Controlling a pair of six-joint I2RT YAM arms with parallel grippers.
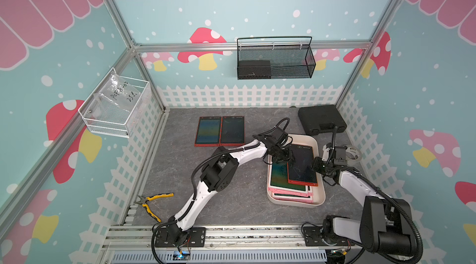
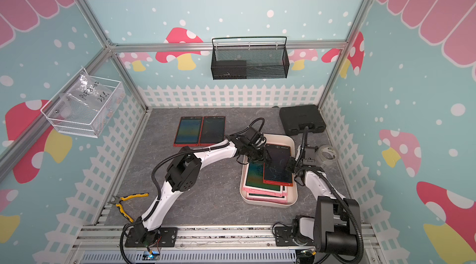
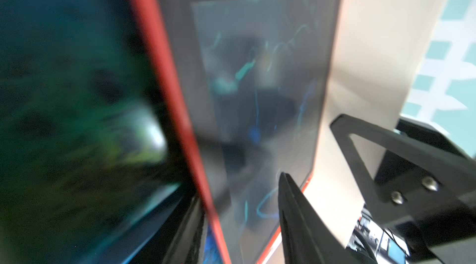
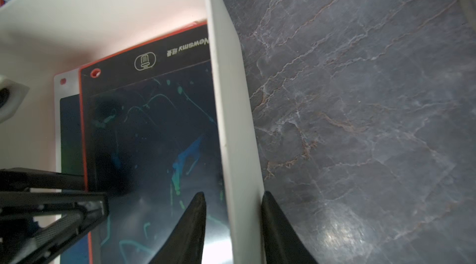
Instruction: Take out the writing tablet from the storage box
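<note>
A red-framed writing tablet (image 1: pixel 301 165) with a dark screen lies on top of several other tablets in the white storage box (image 1: pixel 321 195). Over the box's left side, my left gripper is part open, its fingertips apart at the tablet. In the right wrist view, the left gripper's black fingers (image 4: pixel 54 212) reach the left edge of the red-framed tablet (image 4: pixel 153 145); whether they touch it cannot be told. On the opposite side, my right gripper is shut on the storage box's right wall (image 4: pixel 238 115), one finger inside and one outside.
Two red-framed tablets (image 1: pixel 232 130) lie side by side at the back left. A black case (image 1: pixel 322 119) and a tape roll (image 1: pixel 353 154) sit right of the box. Yellow pliers (image 1: pixel 158 196) lie front left. The table's left middle is bare.
</note>
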